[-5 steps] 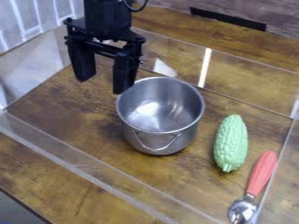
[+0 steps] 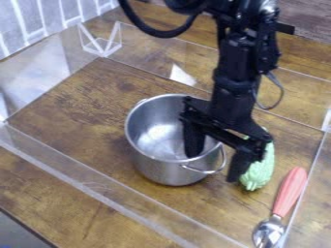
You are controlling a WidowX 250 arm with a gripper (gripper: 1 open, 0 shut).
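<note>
My black gripper is open, lowered over the right side of a steel pot, with its fingers near the rim and the bumpy green vegetable. The bumpy green gourd lies right of the pot, partly hidden behind the gripper. An ice-cream scoop with a pink handle lies at the lower right.
The wooden table has clear room at the left and at the back. Clear plastic edges run along its left, front and right sides, with a white fence-like side at the upper left.
My gripper has moved from the upper left, down and to the right over the pot toward the bitter melon. The bitter melon is now partly covered from view.
</note>
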